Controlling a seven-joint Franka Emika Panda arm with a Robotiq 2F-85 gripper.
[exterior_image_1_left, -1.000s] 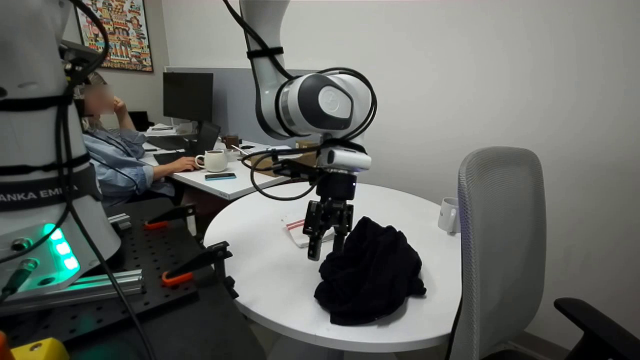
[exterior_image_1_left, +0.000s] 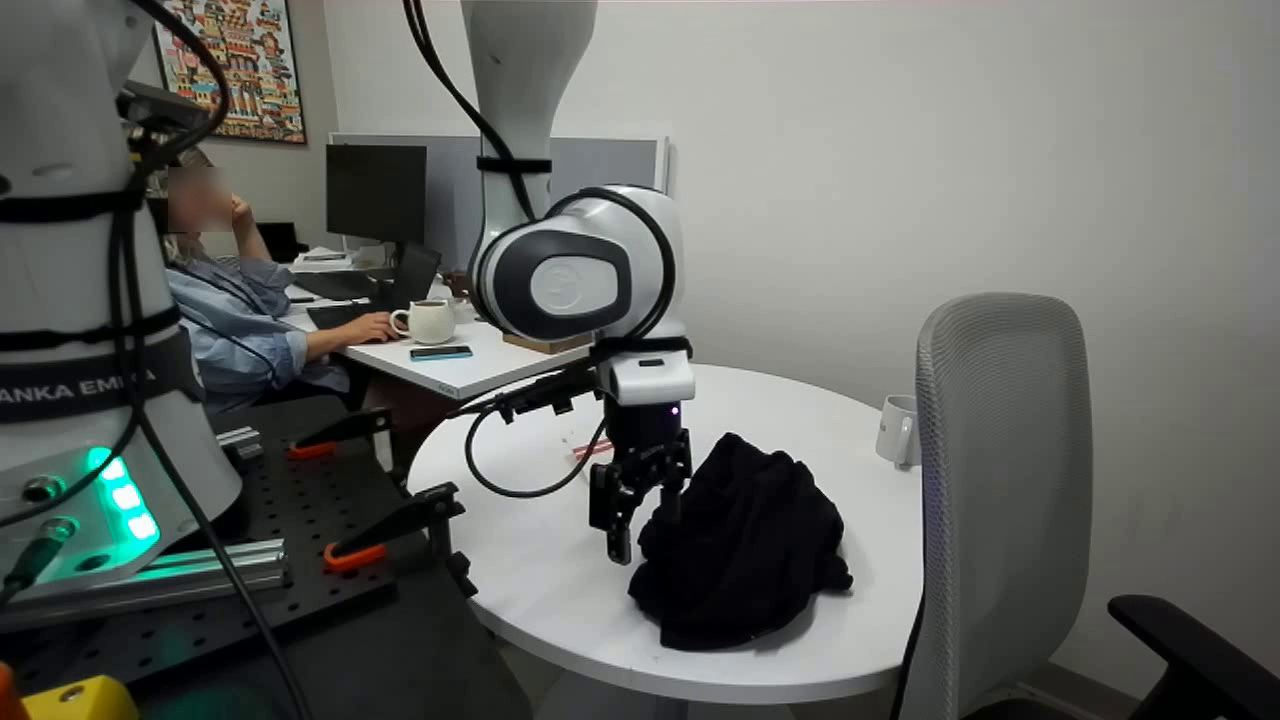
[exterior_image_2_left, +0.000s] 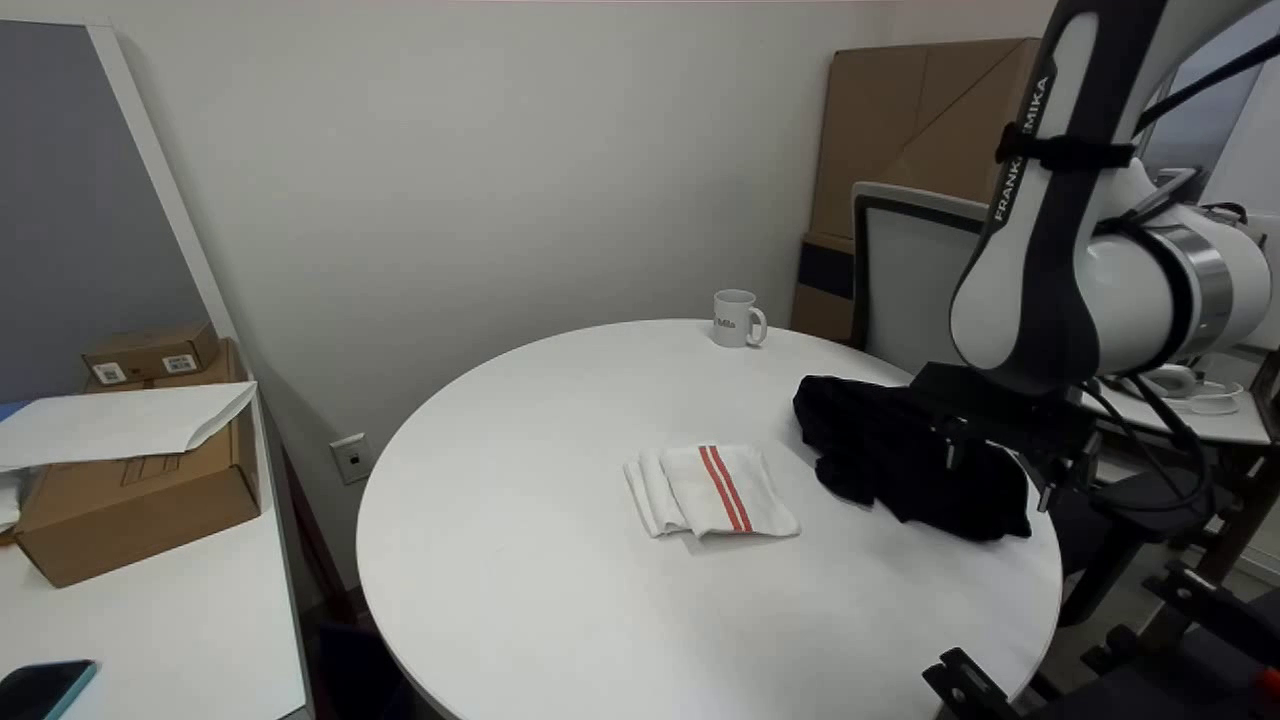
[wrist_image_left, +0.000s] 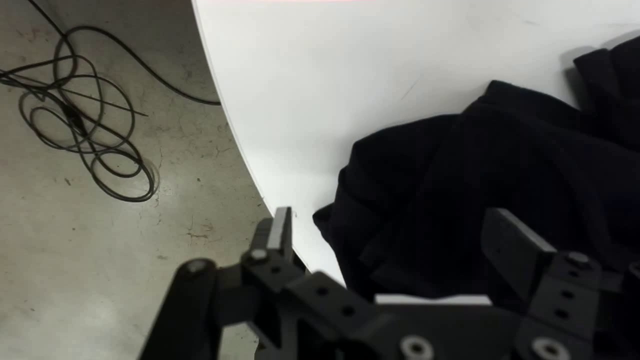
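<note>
A crumpled black cloth (exterior_image_1_left: 746, 546) lies in a heap on the round white table (exterior_image_2_left: 516, 600), close to its edge. My gripper (exterior_image_1_left: 645, 528) is open, its fingers pointing down at the cloth's near-left side in exterior view 1. In the wrist view the two fingers stand wide apart: the left finger (wrist_image_left: 279, 231) is over the table's edge, while the right finger (wrist_image_left: 516, 246) is over the black cloth. Nothing is held between them. Whether a fingertip touches the fabric I cannot tell.
A folded white towel with red stripes (exterior_image_2_left: 732, 492) lies mid-table, and a white mug (exterior_image_2_left: 733, 318) stands at the far edge. A grey chair (exterior_image_1_left: 1002, 480) stands close against the table. The table's left part in exterior view 2 is clear.
My gripper has come lower and shifted slightly left in exterior view 1, now covering most of the striped towel there. The black cloth has not moved.
</note>
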